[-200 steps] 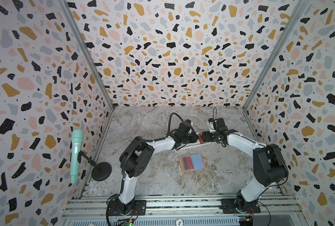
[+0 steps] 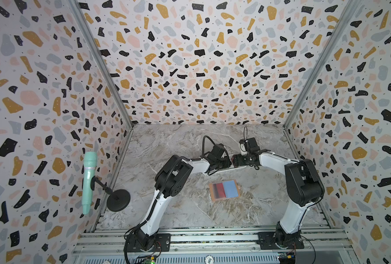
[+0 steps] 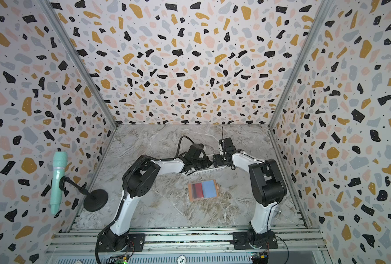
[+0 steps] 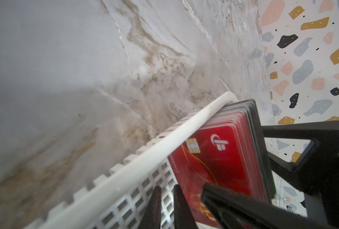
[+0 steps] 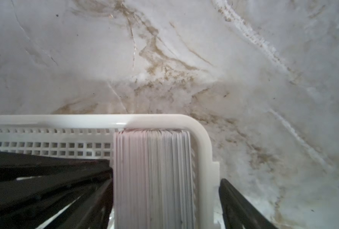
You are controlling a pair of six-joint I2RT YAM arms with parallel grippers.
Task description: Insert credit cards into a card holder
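Note:
A white basket holds a tight stack of cards at its right end, with a red card facing left. In the left wrist view my left gripper has its fingertips close together, a narrow gap between them, beside the red card's face; no card shows clearly between them. My right gripper is open, one finger on each side of the stack and the basket's end wall. The card holder, tan and lying open, is in front of the basket, with red and blue areas inside.
Both grippers crowd the same end of the basket, nearly touching. A green microphone-like object rises on a black round base at the far left. Marble table is clear around the card holder.
Both arms have shifted slightly: the left arm's elbow moved right, the right arm's elbow moved left, bringing the grippers closer together at the cards. The card holder has not moved.

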